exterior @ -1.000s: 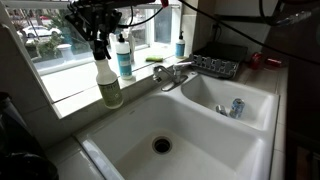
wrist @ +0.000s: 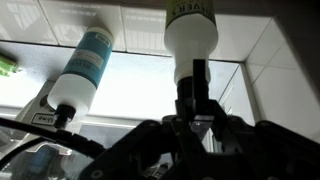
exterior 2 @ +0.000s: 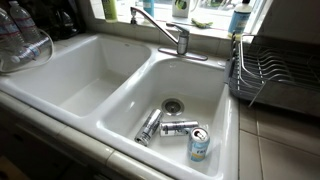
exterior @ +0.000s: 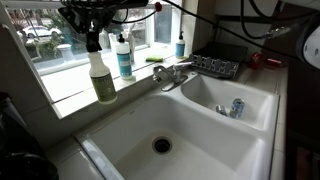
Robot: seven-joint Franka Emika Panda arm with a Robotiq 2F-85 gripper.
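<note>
A white bottle with a green label hangs slightly tilted by the window sill, its base overlapping the sill's front edge in exterior view 1. I cannot tell whether the base touches anything. My gripper is around the bottle's narrow top and appears shut on it. In the wrist view the white bottle points its neck toward my gripper, where a dark finger partly hides the top. Exterior view 2 shows only the green lower part of the bottle, at the top edge.
A blue-labelled bottle stands close by on the sill. Beyond it are the faucet and another soap bottle. The near sink basin is empty; several cans lie in the other. A dish rack sits beside it.
My gripper and the bottle have moved together, up and to the left in exterior view 1. Everything else stays put.
</note>
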